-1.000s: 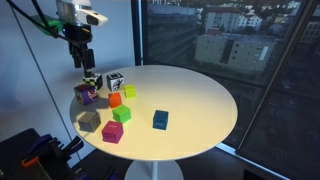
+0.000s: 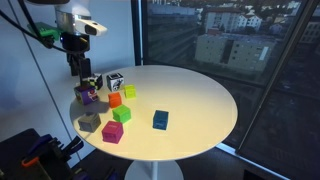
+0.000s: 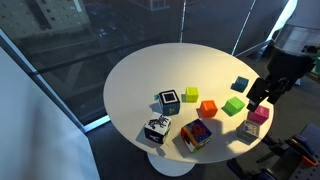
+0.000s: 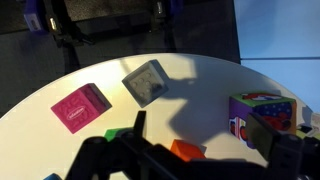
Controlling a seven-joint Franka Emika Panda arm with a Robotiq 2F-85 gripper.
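My gripper (image 2: 80, 70) hangs above the table's left side in exterior view 1, fingers downward. The wrist view shows the gripper open, its dark fingers wide apart and no object held between them. Below it lie a grey cube (image 4: 146, 83), a pink cube (image 4: 80, 108), an orange cube (image 4: 187, 150) and a colourful patterned box (image 4: 262, 115). A green cube (image 4: 115, 133) is partly hidden by the left finger. From the other side, the gripper (image 3: 262, 92) appears over the edge near the grey cube (image 3: 248, 130) and the pink cube (image 3: 258, 115).
On the round white table (image 2: 195, 95) there are also a blue block (image 2: 160, 120), a yellow-green cube (image 2: 130, 91) and two black-and-white boxes, one a patterned box (image 3: 158, 128), the other a dark box (image 3: 169, 102). The table's right half is bare in exterior view 1.
In exterior view 1 my gripper has shifted left and slightly lower over the last second. The cubes and boxes have stayed in place.
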